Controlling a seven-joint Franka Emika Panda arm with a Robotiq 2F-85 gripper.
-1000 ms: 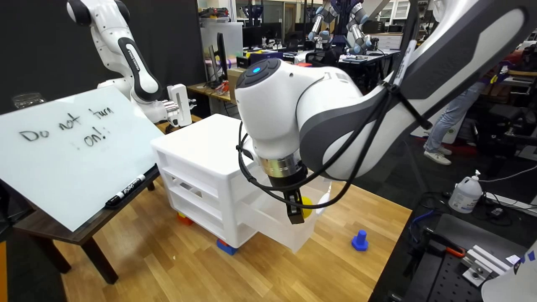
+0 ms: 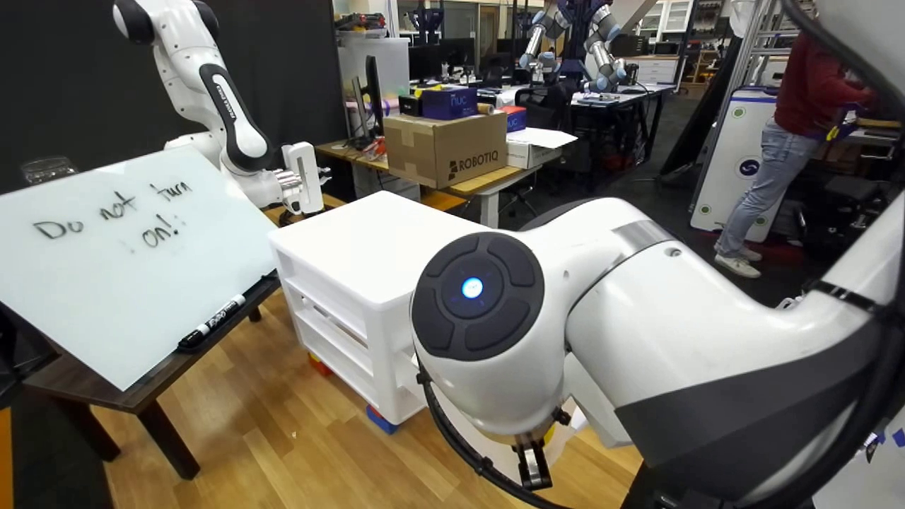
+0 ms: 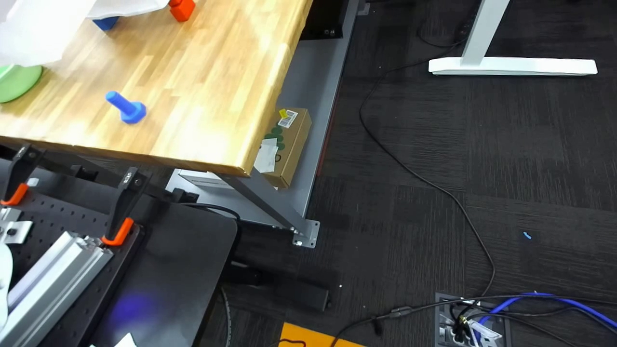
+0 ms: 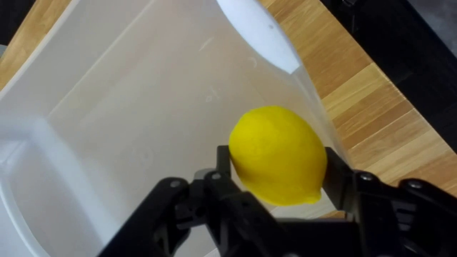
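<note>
A yellow lemon [image 4: 276, 154] is held between the two black fingertips of my gripper, which is shut on it. Beneath it in the wrist view, an open translucent white drawer [image 4: 141, 90] spreads out, its bottom bare where it shows. The lemon overlaps the drawer's edge on the handle [image 4: 263, 36] side; its height above the drawer is hard to judge. In exterior view 1 my arm covers most of the drawer, and only a sliver of the lemon [image 2: 549, 433] shows behind the gripper. The white drawer unit [image 2: 373, 246] stands on the wooden table.
A blue bolt-shaped peg [image 3: 127, 108] stands on the table near its edge, with a green round object [image 3: 20, 82] further left. Red [image 3: 181, 9] and blue blocks sit by the drawer unit. A whiteboard [image 2: 136, 254] leans at the left in exterior view 1.
My arm has come lower and nearer the camera in exterior view 1, now hiding the peg and most of the drawer. The drawer unit has shifted slightly to the right. The lemon stays gripped.
</note>
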